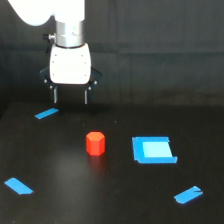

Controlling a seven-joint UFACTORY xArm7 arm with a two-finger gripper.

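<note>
Above the far left part of the dark table hangs my gripper (71, 96), a white body with two thin dark fingers pointing down. The fingers stand wide apart and nothing shows between them. A red block (95, 143), hexagonal in outline, rests on the table nearer the camera and a little right of the gripper, apart from it. To the block's right lies a pale square (157, 149) framed by blue tape (137, 150).
Single strips of blue tape mark the table: one at the far left (46, 114), one at the near left (18, 186) and one at the near right (188, 195). A dark curtain (160, 60) hangs behind. Bare table surrounds the block.
</note>
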